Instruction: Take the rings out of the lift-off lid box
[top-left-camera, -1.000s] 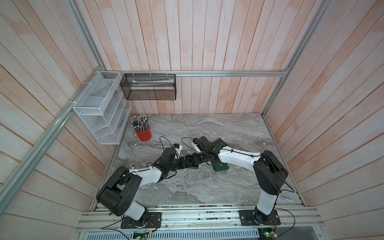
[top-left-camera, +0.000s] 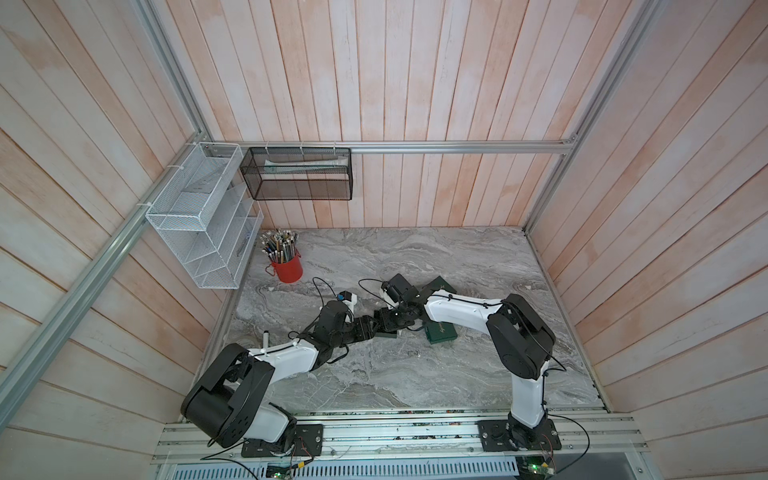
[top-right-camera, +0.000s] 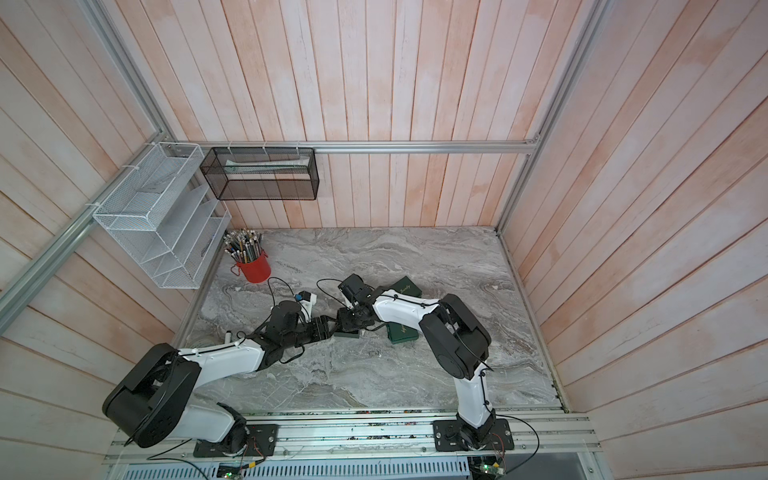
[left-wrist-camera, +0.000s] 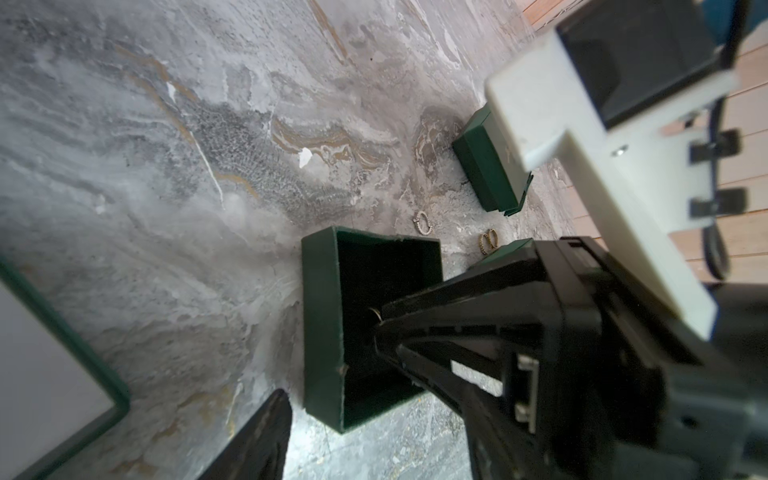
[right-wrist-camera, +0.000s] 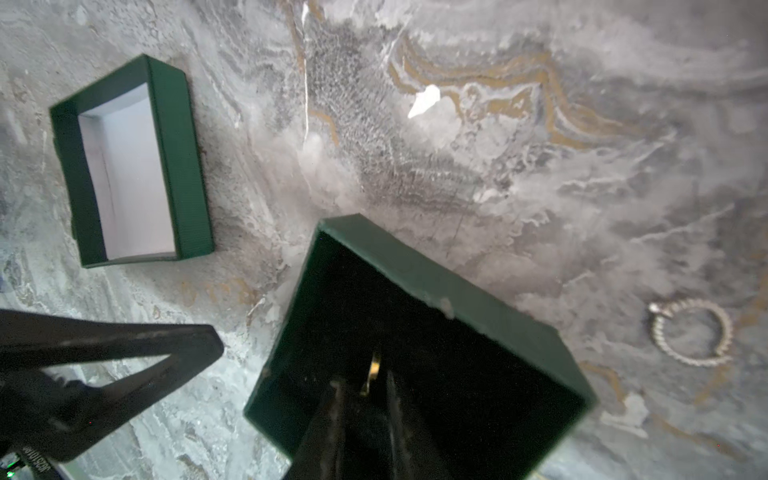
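The dark green box (right-wrist-camera: 456, 280) stands lidless between my arms, its dark inside facing up. In the right wrist view a thin gold ring (right-wrist-camera: 373, 368) shows edge-on within it. My right gripper reaches into the box, shut or nearly so, with the ring right at its tips; whether the ring is gripped cannot be told. The same ring (left-wrist-camera: 376, 314) peeks out beside the right fingertips in the left wrist view. My left gripper is open by the box's near side, nothing between its fingers. A silver ring (right-wrist-camera: 692, 332) lies on the table outside the box.
An upturned green lid (right-wrist-camera: 176, 160) with a white inside lies left of the box. Another green box (left-wrist-camera: 484, 160) and gold-coloured rings (left-wrist-camera: 488, 241) are beyond. A red brush bucket (top-left-camera: 288, 269) stands at the back left. The table's front (top-left-camera: 384, 380) is clear.
My left arm has drawn back slightly to the left. My right arm has shifted left, its gripper now lower over the box.
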